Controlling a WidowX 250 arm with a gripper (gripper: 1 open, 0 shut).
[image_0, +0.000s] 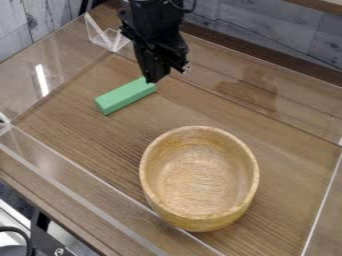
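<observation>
My black gripper hangs in the upper middle of the camera view, above and a little right of a green block, its tip meeting the block's right end in the image. It looks shut, with nothing visible between its fingers. The flat, oblong block lies diagonally on the wooden table. An empty, light wooden bowl stands in the lower middle, nearer the camera.
The table is clear to the right and to the left of the bowl. Along the left edge are clear plastic and metal frame parts, with dark cables at the lower left corner.
</observation>
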